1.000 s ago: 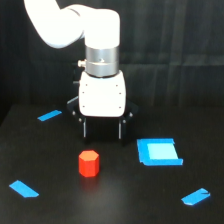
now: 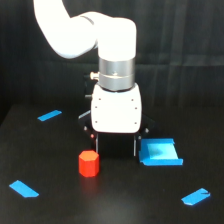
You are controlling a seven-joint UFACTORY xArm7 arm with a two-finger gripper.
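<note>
A red block (image 2: pixel 89 163) with a hexagonal outline stands on the dark table, left of the middle. My white gripper (image 2: pixel 116 148) hangs behind it and slightly to its right. The thin dark fingers are spread apart, and nothing shows between them. In the view, the left finger comes down close to the block's upper right edge; whether they touch I cannot tell. To the right of the gripper lies a blue square (image 2: pixel 160 145) with a pale centre, partly covered by the gripper's right side.
Blue strips lie flat at the front left (image 2: pixel 23 189), the front right (image 2: pixel 196 197) and the back left (image 2: pixel 49 115). The table in front of the block is bare. A dark curtain hangs behind.
The gripper has moved right and lower in the view, nearer to the blue square. Its fingers are still apart. The red block has stayed in place.
</note>
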